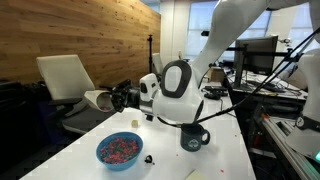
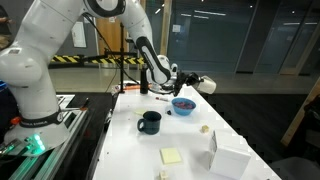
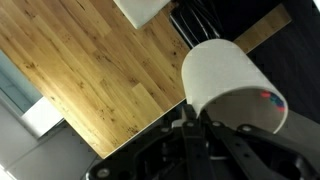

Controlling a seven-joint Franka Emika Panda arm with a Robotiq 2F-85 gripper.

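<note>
A white cup (image 1: 98, 100) hangs tipped on its side in my gripper (image 1: 120, 97), which is shut on its wall. It is held high, above and slightly left of the blue bowl (image 1: 120, 150) in exterior view 1. Reddish pieces (image 1: 119, 151) fill much of the bowl, which stands on the white table. Exterior view 2 has the cup (image 2: 207, 85) just above and to the right of the bowl (image 2: 184, 108). In the wrist view the cup (image 3: 218, 75) opens toward the lower right, and a few small coloured bits (image 3: 270, 97) show inside its mouth.
A dark mug (image 1: 192, 137) stands on the table under my arm. A white box (image 2: 230, 157), a pale yellow note (image 2: 171, 156) and small items lie nearby. Behind the table is an office chair (image 1: 66, 85).
</note>
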